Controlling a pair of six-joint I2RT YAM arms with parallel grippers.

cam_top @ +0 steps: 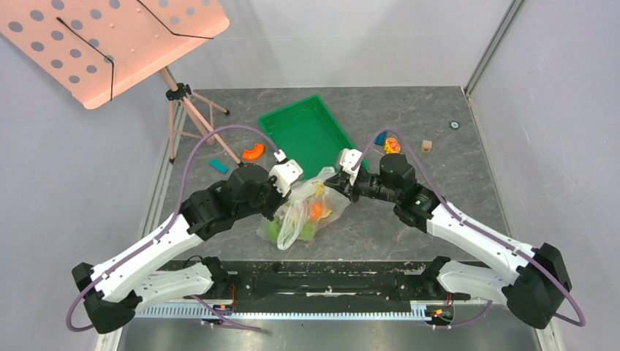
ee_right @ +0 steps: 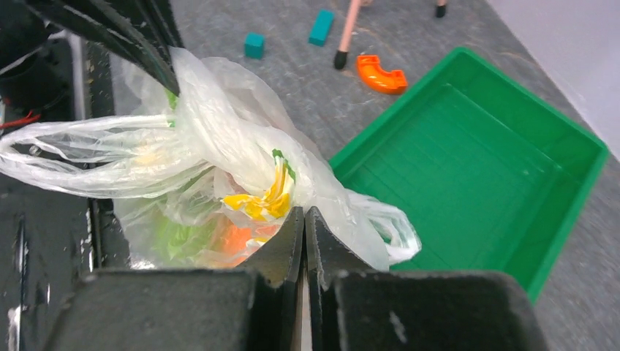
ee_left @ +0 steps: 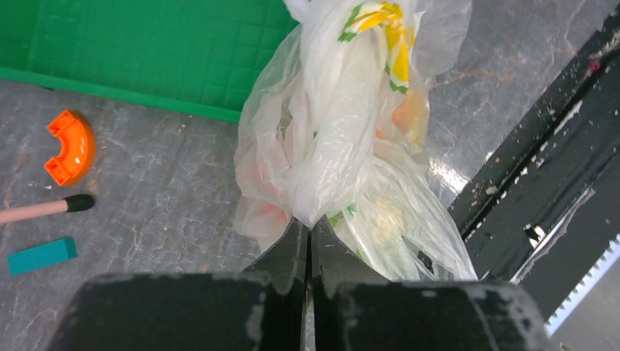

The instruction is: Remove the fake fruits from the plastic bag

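Note:
A thin translucent plastic bag [cam_top: 294,212] with yellow and green print hangs between my two grippers over the grey floor. Orange fruit [cam_top: 319,210] and green fruit [cam_top: 306,230] show blurrily through its film. My left gripper is shut on the gathered plastic at one side. On the other side my right gripper has its fingers together, shut on the bag's film near a handle loop. The other loop of the plastic bag [ee_right: 73,157] trails toward the robot's base. Folds of film hide the bag's mouth and most of the fruit.
Just behind the bag lies an empty green tray [cam_top: 303,135]. An orange curved piece [cam_top: 254,152], a teal block [cam_top: 218,166] and a tripod [cam_top: 196,113] stand at the left. Small items, including a wooden block [cam_top: 426,145], lie at the right.

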